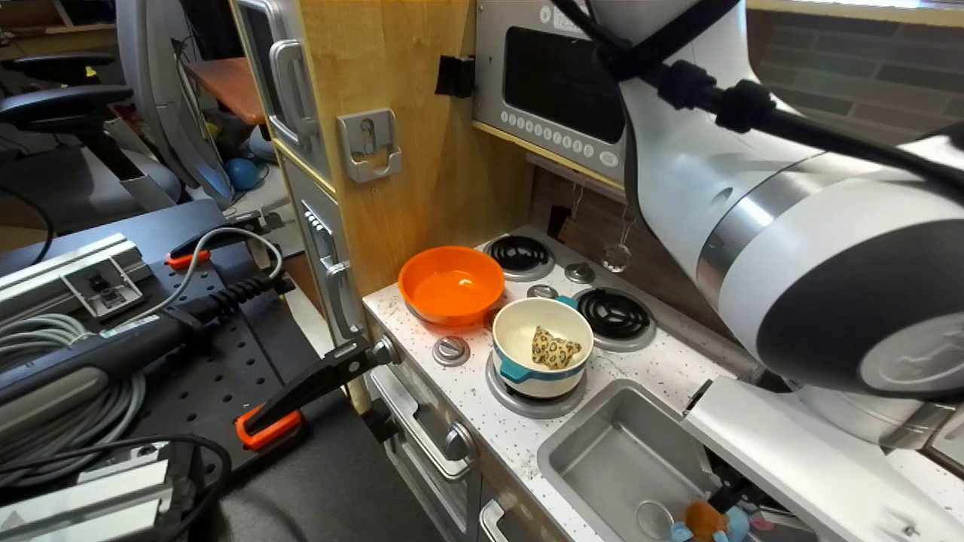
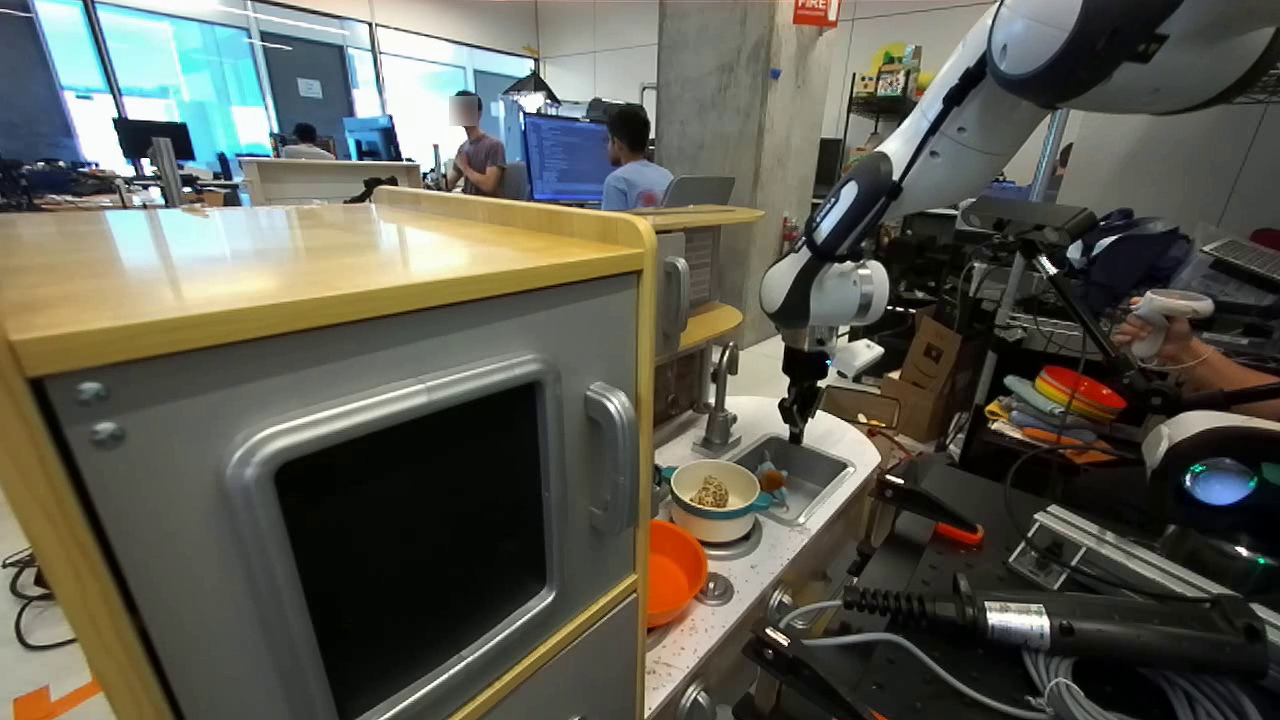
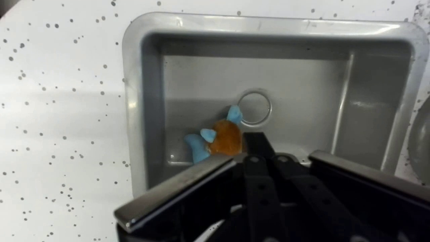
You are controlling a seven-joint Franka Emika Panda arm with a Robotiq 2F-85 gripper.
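Observation:
An orange plush toy (image 3: 226, 138) with light blue ears and limbs lies on the floor of the grey sink (image 3: 213, 76), near its drain ring. In the wrist view my gripper is shut, its black fingers together with nothing between them. The toy is to the left of the fingertips and outside them; its lower part is hidden behind the gripper. From exterior view 2, the gripper (image 2: 795, 430) points down over the sink, and the toy (image 2: 770, 479) sits below it in the basin.
A cream and teal pot (image 1: 540, 384) with a leopard-print toy (image 1: 553, 348) inside stands on the burner beside the sink. Farther along is an orange bowl (image 1: 451, 284). A faucet (image 2: 719, 408) rises behind the sink. Sink walls surround the toy.

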